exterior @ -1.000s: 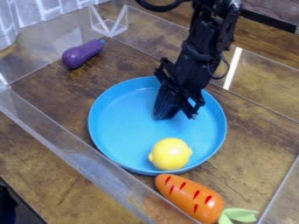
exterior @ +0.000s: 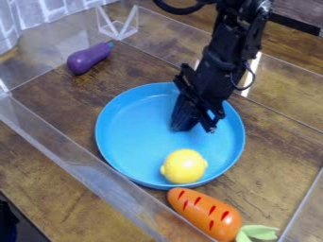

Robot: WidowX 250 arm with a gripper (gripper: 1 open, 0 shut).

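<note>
My black gripper (exterior: 190, 118) reaches down from the top into the back half of a blue plate (exterior: 139, 123). It looks shut, with nothing visible between its fingers, though their tips are dark and hard to make out. A yellow round object (exterior: 184, 165), like a lemon, lies in the front part of the plate, apart from the gripper.
An orange toy carrot (exterior: 209, 215) lies just in front of the plate at the bottom right. A purple eggplant (exterior: 89, 58) rests at the back left. Clear walls border the left and lower right. Bare wood is free right of the plate.
The gripper has shifted slightly over the back of the plate. The plate, yellow object, carrot and eggplant look unmoved.
</note>
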